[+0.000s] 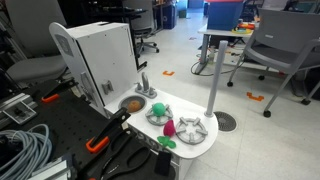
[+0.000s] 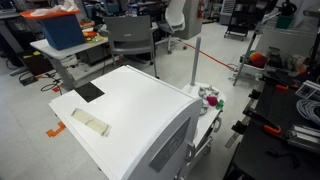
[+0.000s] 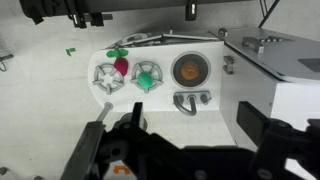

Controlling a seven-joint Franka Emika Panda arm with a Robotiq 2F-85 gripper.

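My gripper is above the white toy kitchen counter (image 3: 170, 52), its dark fingers spread wide with nothing between them. A red toy vegetable (image 3: 121, 65) with green leaves lies beside one grey burner. The green round toy (image 3: 145, 80) rests on the other burner. In the round sink (image 1: 131, 104) there is something brownish orange. A grey faucet (image 3: 191, 101) stands by the sink. Neither exterior view shows the gripper.
A tall white cabinet (image 1: 108, 62) borders the counter on the sink side. From the counter's other end rises a grey post (image 1: 218, 76). Coiled cables (image 1: 25, 150) lie on the black table (image 1: 70, 135). Open floor surrounds the counter's far side.
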